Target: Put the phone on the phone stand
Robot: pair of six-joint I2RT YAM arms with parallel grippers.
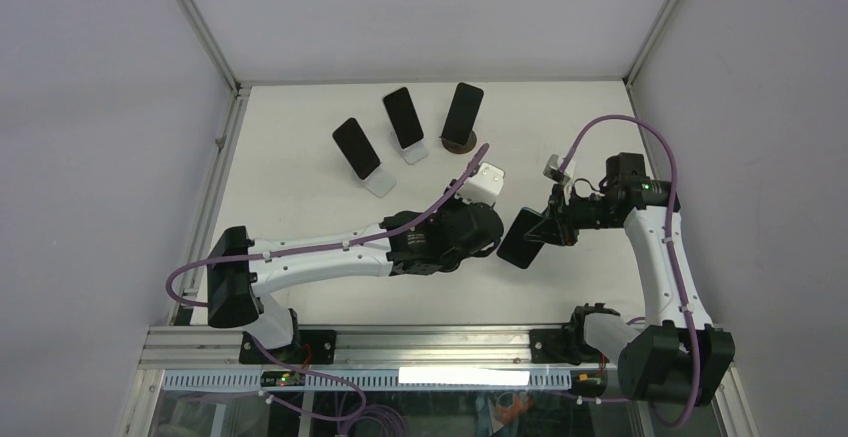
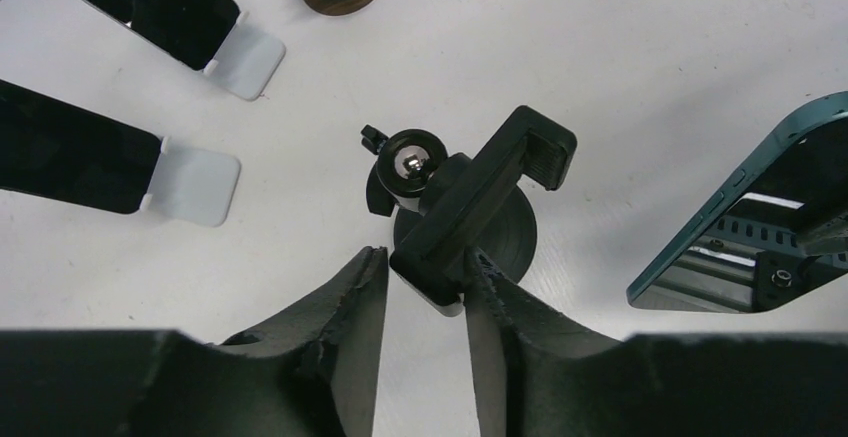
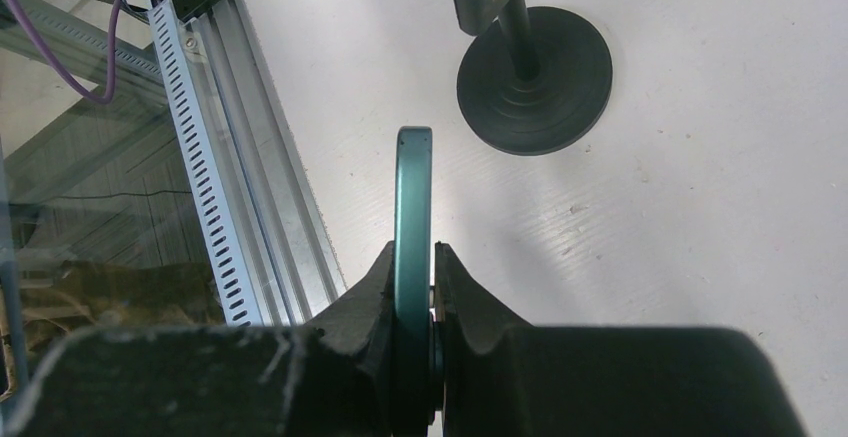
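My left gripper is over the empty black phone stand, its fingers part open around the lower end of the stand's angled holder. From above, the left arm hides most of that stand; its round base shows in the right wrist view. My right gripper is shut on a phone, held to the right of the stand; the phone's teal edge stands upright between the fingers.
Three other phones stand on stands along the back: left, middle and right. Bare white table lies at the left and behind the right arm.
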